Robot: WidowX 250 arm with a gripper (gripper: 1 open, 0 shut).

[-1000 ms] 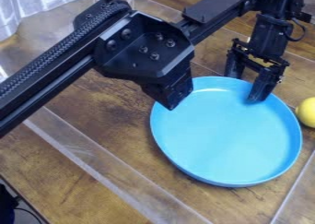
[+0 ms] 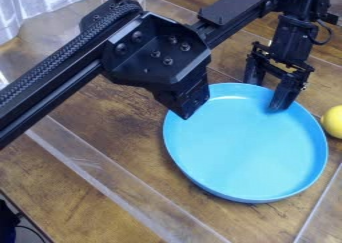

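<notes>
A large blue round plate (image 2: 243,152) lies on the wooden surface. My black gripper (image 2: 275,87) hangs over the plate's upper right rim, its dark fingers reaching down to the rim. Whether it is open or shut, and whether anything is between the fingers, I cannot tell. The big black arm housing (image 2: 158,57) crosses the upper left of the view and hides what lies behind it.
A yellow round object (image 2: 333,125) sits at the right edge beside the plate. Bare wood (image 2: 94,172) is clear left of the plate. A pale cloth or pad (image 2: 27,12) lies at the top left.
</notes>
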